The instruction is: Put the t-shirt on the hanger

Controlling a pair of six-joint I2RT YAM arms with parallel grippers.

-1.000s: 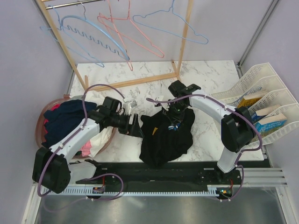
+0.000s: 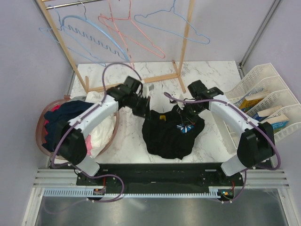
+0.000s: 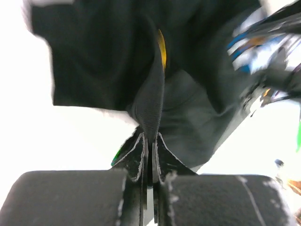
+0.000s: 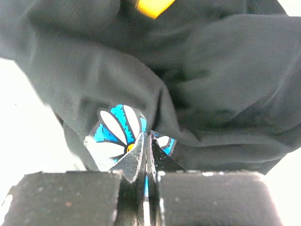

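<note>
The black t-shirt lies crumpled at the middle of the marble top, showing a yellow patch and a blue-white flower print. My left gripper is shut on a pinched fold of it, lifting it; in the top view this arm is blurred. My right gripper is shut at the flower print; whether cloth is between its fingers is hard to tell. Hangers hang on the wooden rack at the back.
A basket of clothes stands left, white bins with boxes right. Bare marble lies behind the shirt.
My left arm has moved toward the back and right, now pinching the shirt and drawing it up. The right arm has shifted rightward, and the shirt has shifted with it.
</note>
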